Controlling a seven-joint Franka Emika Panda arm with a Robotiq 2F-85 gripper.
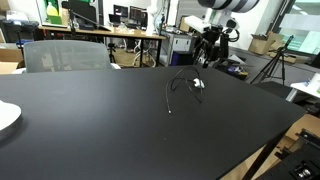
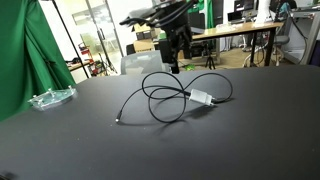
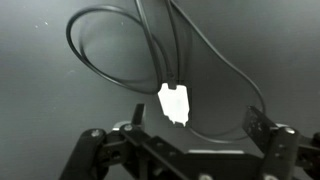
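A thin black cable (image 2: 152, 92) with a white plug or adapter (image 2: 202, 98) lies loosely looped on the dark table. In the wrist view the white piece (image 3: 174, 103) sits near the middle, and cable loops (image 3: 88, 65) spread above and beside it. My gripper is open, its fingers wide apart on either side of the white piece, with nothing held. Exterior view 2 has the gripper (image 2: 178, 67) hovering above the cable, clear of the tabletop. From exterior view 1, the gripper (image 1: 200, 62) appears over the table's far part, close to the cable (image 1: 186, 84).
A white round object (image 1: 8, 116) stands at the table's left edge. A flat clear plastic plate with small posts (image 2: 52, 98) is at the left in exterior view 2. Chairs (image 1: 70, 55) and desks are beyond the table. Most of the dark tabletop (image 1: 90, 130) is bare.
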